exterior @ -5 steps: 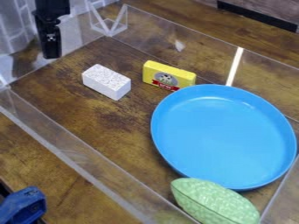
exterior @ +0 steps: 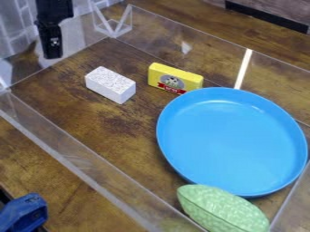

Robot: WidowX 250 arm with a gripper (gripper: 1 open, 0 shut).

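Observation:
My black gripper [exterior: 51,43] is at the top left, over the back-left corner of a clear-walled enclosure, shut with nothing visible between its fingers. To its lower right lie a white speckled block [exterior: 111,84] and a yellow box [exterior: 175,78] with a small printed label. A large blue plate [exterior: 230,140] fills the right of the enclosure. A green, leaf-like oblong object [exterior: 222,209] lies at the front right, below the plate.
Clear walls [exterior: 79,172] bound the wooden floor [exterior: 103,131], which is bare left of the plate. A dark blue object [exterior: 22,214] sits outside at the lower left.
My gripper has tilted slightly in the view. The objects on the floor have not moved.

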